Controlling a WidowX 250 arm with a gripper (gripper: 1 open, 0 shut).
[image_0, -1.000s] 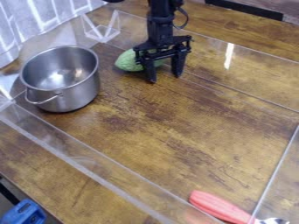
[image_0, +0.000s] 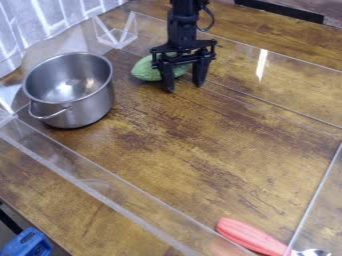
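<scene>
My black gripper (image_0: 183, 62) hangs at the upper middle, low over a green oblong object (image_0: 151, 69) on the wooden table. Its fingers reach down around or beside that object and partly hide it. I cannot tell whether they are shut on it or only near it.
A steel pot (image_0: 68, 88) with a handle stands on the left. A pink-handled utensil (image_0: 254, 237) lies at the bottom right, and a blue item (image_0: 30, 243) is at the bottom left. Clear plastic edges border the table. The middle and right of the wood (image_0: 201, 150) are otherwise clear.
My gripper has shifted very slightly left over the last second. The pot and the other items have not moved.
</scene>
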